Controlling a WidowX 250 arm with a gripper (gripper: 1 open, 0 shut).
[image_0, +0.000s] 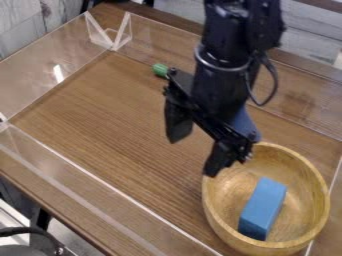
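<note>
The dark grey arm comes down from the top centre of the camera view, its gripper (203, 130) hanging open over the wooden floor, with a finger on either side. Below its right finger is a tan bowl (223, 225) at the lower right, holding a blue block (262, 208). A small green object (160, 71) lies at the back, left of the arm.
A clear plastic triangular piece (110, 30) stands at the back left, at the tray's wall. The left and middle of the wooden floor (87, 125) are clear.
</note>
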